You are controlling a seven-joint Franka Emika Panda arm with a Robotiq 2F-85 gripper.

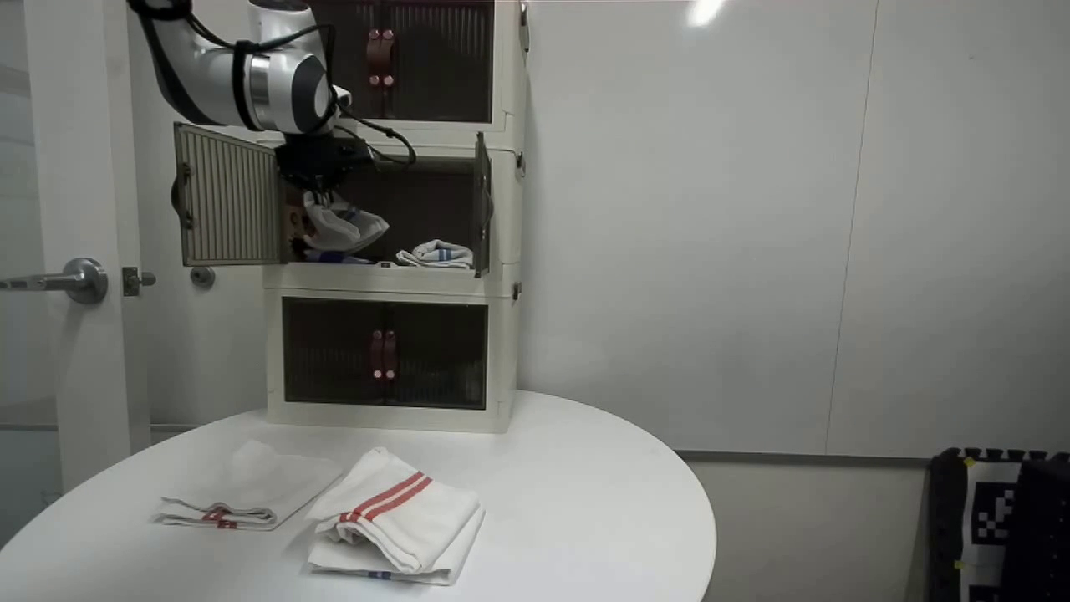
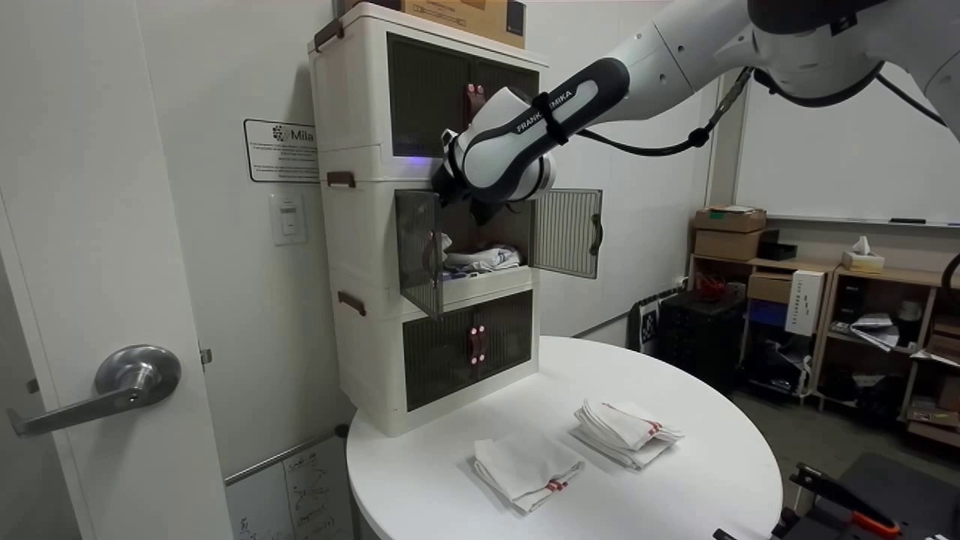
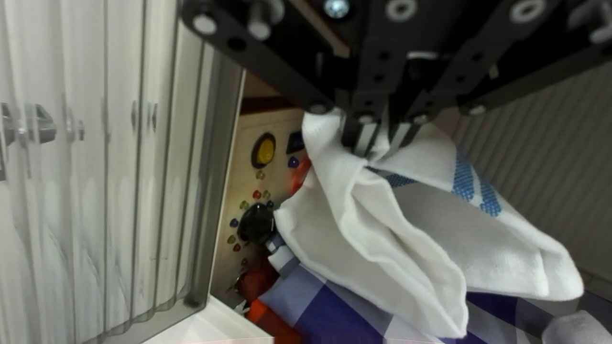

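My gripper is shut on a white towel (image 3: 378,229) with blue stripes, pinching its upper folds so that the rest droops below the fingers. In exterior view 1 this towel (image 1: 341,227) hangs at the left of the open middle cabinet compartment (image 1: 421,201). Another white towel (image 1: 437,254) with blue stripes lies folded at the right of that compartment. Beneath the held towel, the wrist view shows a blue-and-white checked cloth (image 3: 338,309). The arm hides the gripper's fingertips in exterior view 2.
The compartment's left door (image 1: 231,201) stands open close beside the gripper; its right door (image 1: 483,206) is open too. A wooden panel with coloured knobs (image 3: 265,150) is inside at the left. Folded towels (image 1: 401,512) lie on the round white table (image 1: 602,502), whose right side is clear.
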